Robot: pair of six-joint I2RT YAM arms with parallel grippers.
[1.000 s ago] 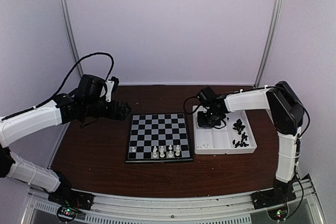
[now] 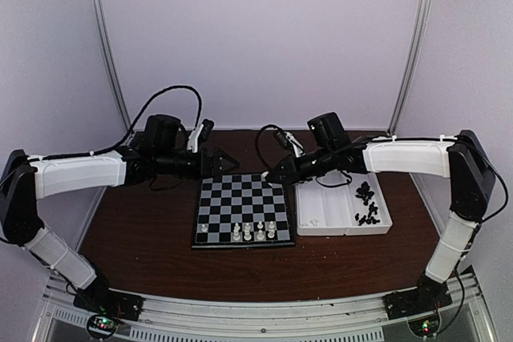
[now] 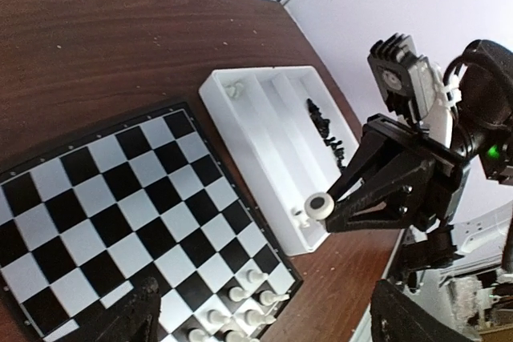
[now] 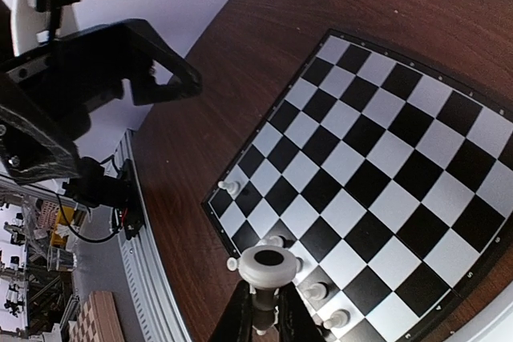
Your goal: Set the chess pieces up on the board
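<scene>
A black-and-white chessboard lies mid-table, with several white pieces along its near part and one piece apart from them near an edge. Over the board's back right, my right gripper is shut on a white chess piece, which also shows at its tips in the left wrist view. My left gripper hangs open above the board's back left, facing the right one, with nothing between its fingers.
The white tray right of the board holds black pieces on one side and a few white ones. Bare wood is free left of and in front of the board.
My right gripper has risen out of the tray and moved left over the board with a white piece. My left gripper has moved right, toward it.
</scene>
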